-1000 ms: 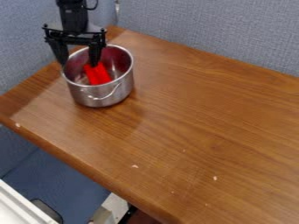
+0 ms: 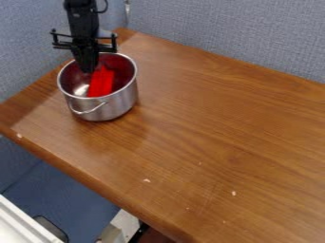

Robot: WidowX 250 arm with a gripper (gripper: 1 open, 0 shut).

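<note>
A steel pot (image 2: 121, 102) with a wire handle stands at the left edge of the wooden table. A red object (image 2: 99, 84) lies inside it. My black gripper (image 2: 86, 66) hangs from above into the back of the pot's opening. Its fingers are narrow together and shut; whether anything thin is between them is too small to tell.
The wooden table (image 2: 216, 142) is clear to the right and front. Grey padded walls (image 2: 229, 33) border it at the back and left. A white object (image 2: 19, 228) is at the lower left, off the table.
The pot has shifted a little to the left and toward the front since a second ago. My gripper has barely moved, and its fingers now appear closer together.
</note>
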